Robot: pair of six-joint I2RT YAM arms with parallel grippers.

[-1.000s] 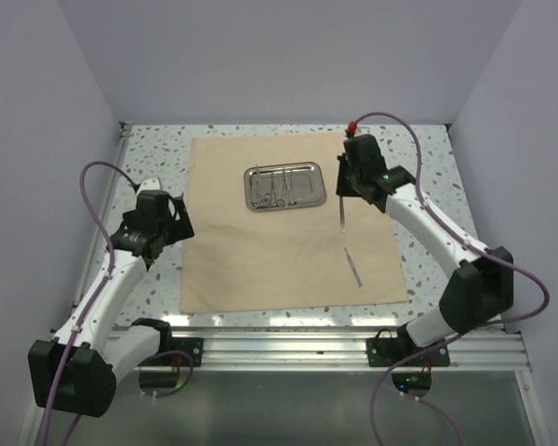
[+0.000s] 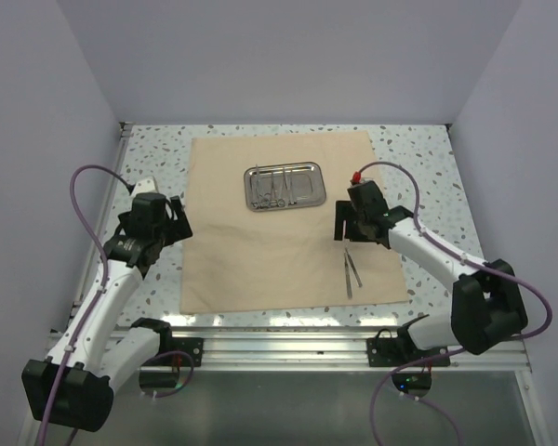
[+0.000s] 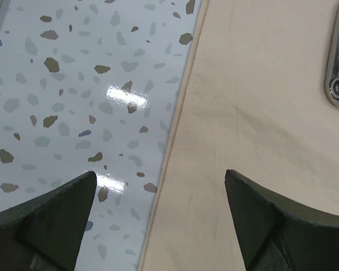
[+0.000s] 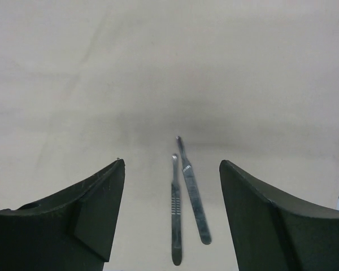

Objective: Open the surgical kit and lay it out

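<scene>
Two slim metal scalpel handles lie on the beige cloth near its front right. The one with a ribbed grip is on the left, and the smooth one slants close beside it, their upper ends nearly touching. Just above and behind them is my right gripper, open and empty. A steel tray at the cloth's back middle holds several instruments, scissor-like ones among them. Over the cloth's left edge hovers my left gripper, also open with nothing between its fingers.
Speckled tabletop borders the cloth on both sides. The cloth's middle and front left are bare. A metal rail runs along the front edge, and walls close in the back and sides.
My right gripper came forward and down with a scalpel handle, which now lies beside the other one on the cloth. The gripper has let go and backed off slightly. The left arm shifted slightly.
</scene>
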